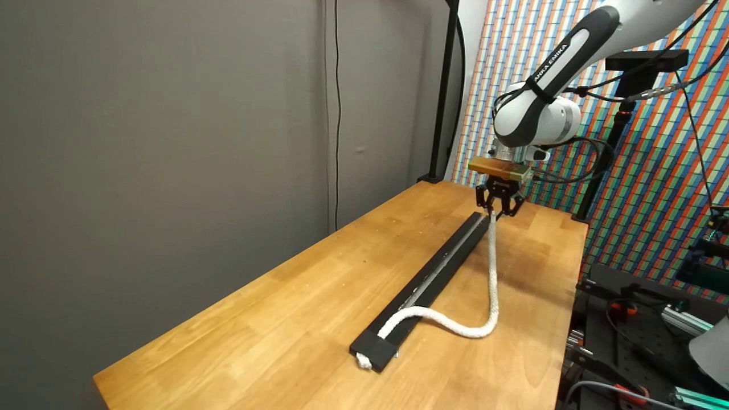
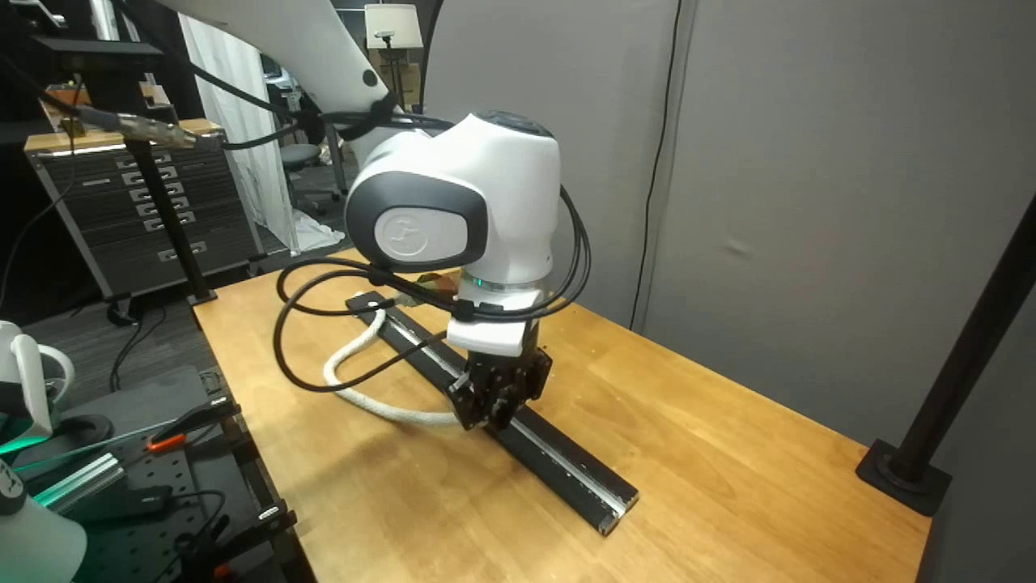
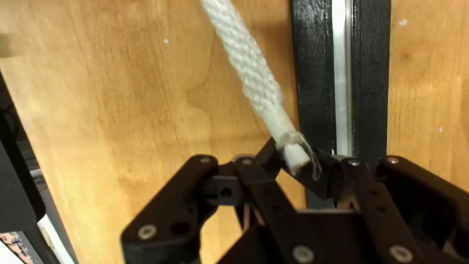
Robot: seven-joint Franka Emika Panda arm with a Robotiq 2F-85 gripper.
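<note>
A white braided rope (image 1: 493, 273) runs from a black block at the near end of a long black channel (image 1: 437, 279) and bends in a loop over the table to my gripper (image 1: 495, 210). In the wrist view my gripper is shut on the rope (image 3: 253, 66) close to its wrapped end, which sticks out past the fingers. The channel (image 3: 314, 74) with its light metal groove lies just to the right there. In the second exterior view my gripper (image 2: 500, 413) hangs over the channel (image 2: 573, 476), hiding part of it and the rope's held end.
The wooden table (image 1: 287, 328) is otherwise clear. A black post (image 2: 923, 418) stands at its far corner, and a grey wall panel (image 1: 171, 136) borders one side. Dark equipment (image 2: 136, 515) sits beside the opposite edge.
</note>
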